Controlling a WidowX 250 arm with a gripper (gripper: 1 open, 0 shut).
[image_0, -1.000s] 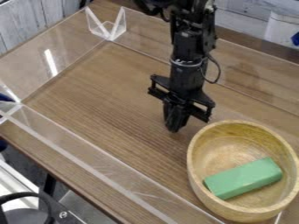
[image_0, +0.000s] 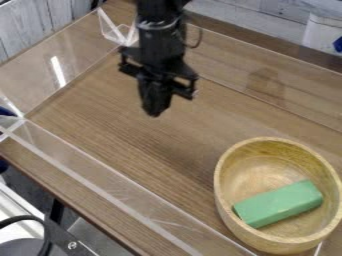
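Observation:
My gripper (image_0: 158, 84) hangs in the upper middle over the bare wooden surface (image_0: 120, 150), blurred, with no object visible between its fingers; how far its fingers are apart is hard to make out. At the lower right a round cream bowl (image_0: 234, 165) holds a green block (image_0: 278, 202), lying tilted along a diagonal.
The middle and left of the wooden surface are clear. Clear plastic edging runs along the left side, and a dark cable (image_0: 40, 230) lies at the bottom left corner.
My gripper has moved up and to the left, away from the bowl. The bowl and green block have not moved.

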